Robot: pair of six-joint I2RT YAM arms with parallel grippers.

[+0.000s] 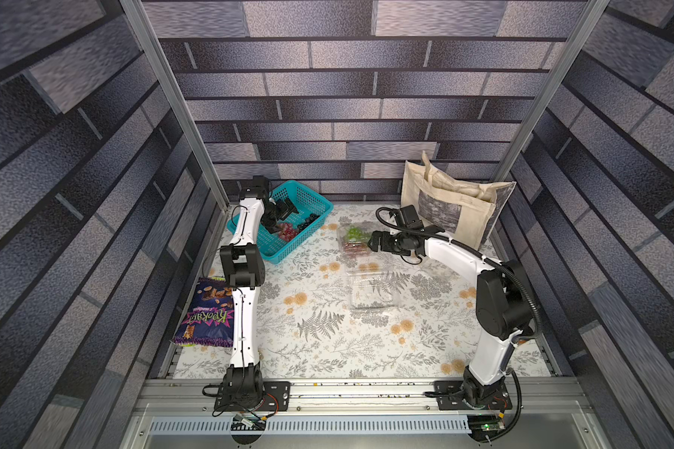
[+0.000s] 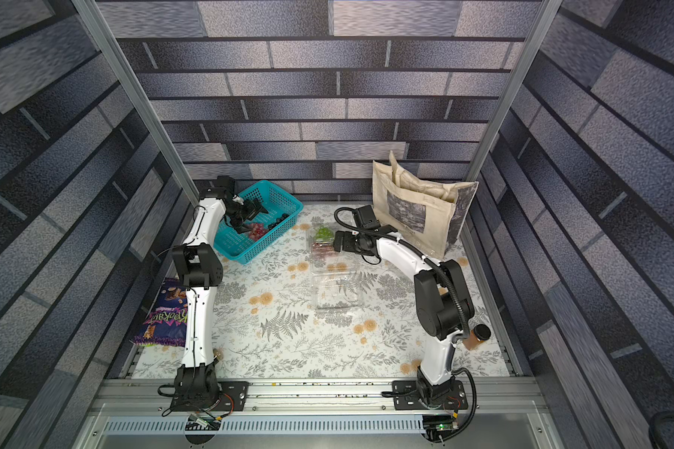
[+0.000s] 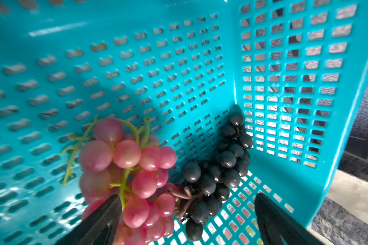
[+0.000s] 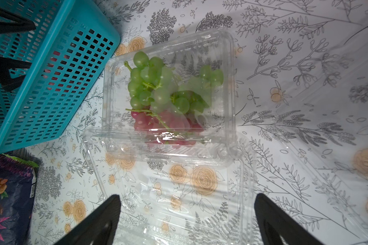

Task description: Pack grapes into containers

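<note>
Inside the teal basket, a bunch of red grapes (image 3: pixel 137 179) lies beside a bunch of black grapes (image 3: pixel 220 171). My left gripper is open over the basket, its fingers spread on either side of the bunches without gripping them. In the right wrist view a clear hinged container (image 4: pixel 229 94) holds green grapes (image 4: pixel 151 79) and, nearer its hinge, red grapes (image 4: pixel 167 122). The container's lid (image 4: pixel 245 192) lies folded open toward the front. My right gripper hangs open above the lid, nothing between its fingers.
The teal basket (image 1: pixel 307 196) stands at the back left. A cloth bag (image 1: pixel 457 205) stands at the back right, and a purple snack bag (image 1: pixel 206 314) lies at the left edge. A brown jar (image 2: pixel 477 336) sits at the right. The front middle of the table is clear.
</note>
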